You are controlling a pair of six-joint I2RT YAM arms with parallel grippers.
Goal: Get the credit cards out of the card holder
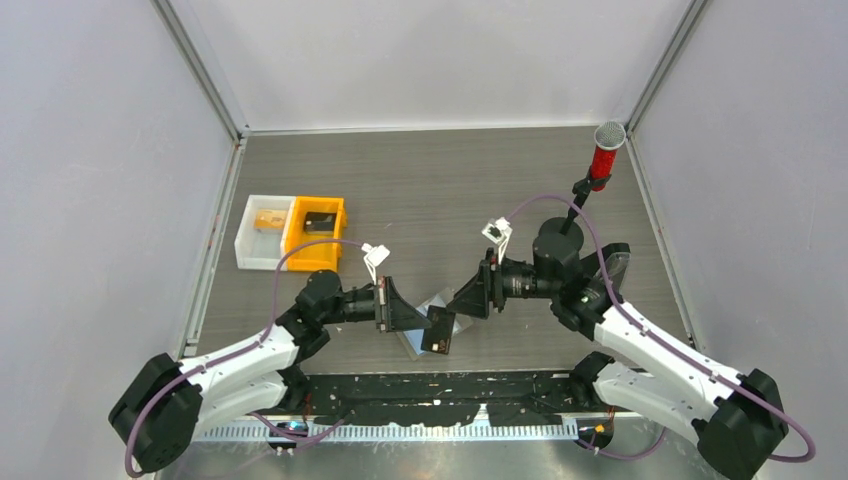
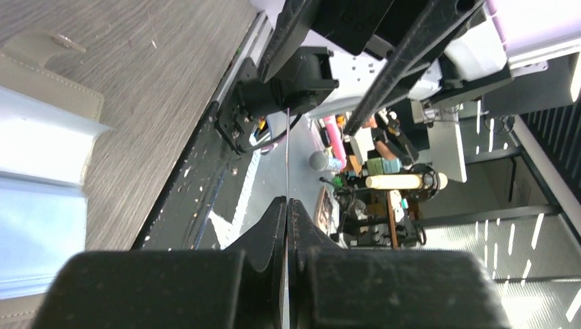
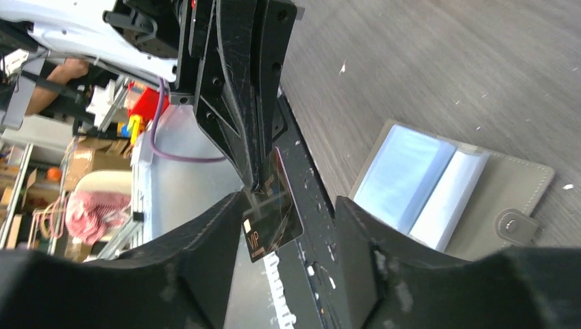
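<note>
A black card [image 1: 438, 332] stands on edge in the air between the two arms. Gripping it by its side is my left gripper [image 1: 429, 321]; in the left wrist view only the thin edge of the card [image 2: 287, 151] shows above the closed fingertips. My right gripper [image 1: 452, 307] is beside the card with its fingers apart, and in the right wrist view the card [image 3: 273, 218] appears beyond the gap, clear of the fingers. Open on the table below lies the grey card holder [image 3: 524, 179] with pale blue and clear sleeves, partly covered by the arms from above.
At the left stand a white bin [image 1: 262, 248] holding an orange card and a yellow bin [image 1: 318, 257] holding a black one. A red microphone [image 1: 604, 160] on a stand is at the back right. The middle and back of the table are otherwise free.
</note>
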